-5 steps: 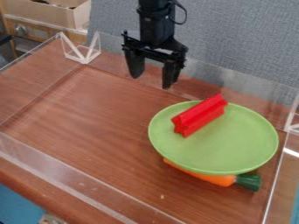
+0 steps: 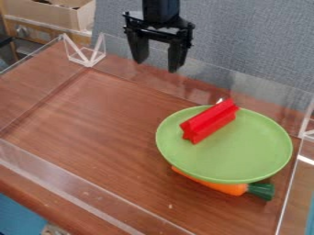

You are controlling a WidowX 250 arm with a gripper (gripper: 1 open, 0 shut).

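The black gripper (image 2: 159, 53) hangs high at the back centre of the view, open, with nothing between its fingers. Below it to the right, a green plate (image 2: 233, 155) holds a red block (image 2: 208, 120) on its upper left part. An orange carrot with a green top (image 2: 230, 186) lies at the plate's lower edge, partly hidden under it.
Clear low walls edge the wooden table (image 2: 86, 128), whose left and middle are bare. A clear plastic corner bracket stands at the back left, and a cardboard box (image 2: 50, 14) sits beyond it.
The gripper has risen and moved slightly back, away from the table. The plate, red block and carrot look unmoved.
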